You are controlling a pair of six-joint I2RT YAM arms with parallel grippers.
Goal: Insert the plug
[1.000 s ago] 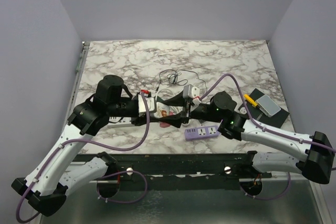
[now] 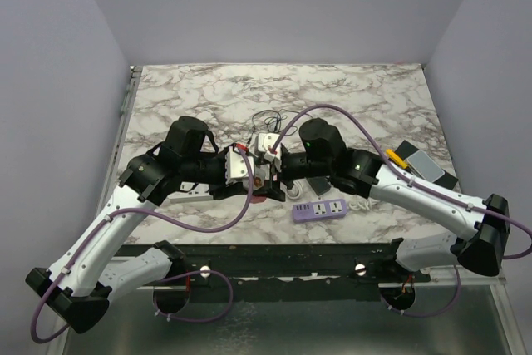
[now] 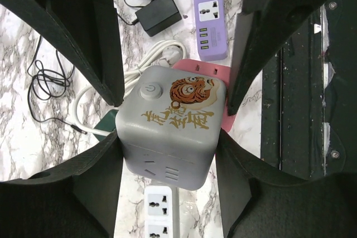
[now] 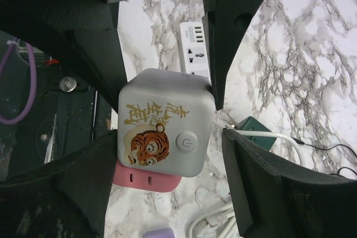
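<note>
A whitish-grey cube socket (image 3: pixel 167 121) with a tiger print and a round button is up between my two grippers, above the table. In the left wrist view my left gripper has a finger against each side of it, shut on the cube. From the opposite side my right gripper reaches around the same cube; a narrow gap shows between the cube and one of its fingers. White cable (image 3: pixel 134 73) lies coiled on the table below, partly covered by the cube.
Beneath the cube lies a pink socket block (image 3: pixel 228 121). A purple power strip (image 2: pixel 319 210) rests to the right, a white strip (image 2: pixel 193 195) to the left. Black adapters (image 3: pixel 158 14) and a green one (image 4: pixel 255 132) lie near. The back of the table is mostly clear.
My right gripper has come leftward, closing in around the cube.
</note>
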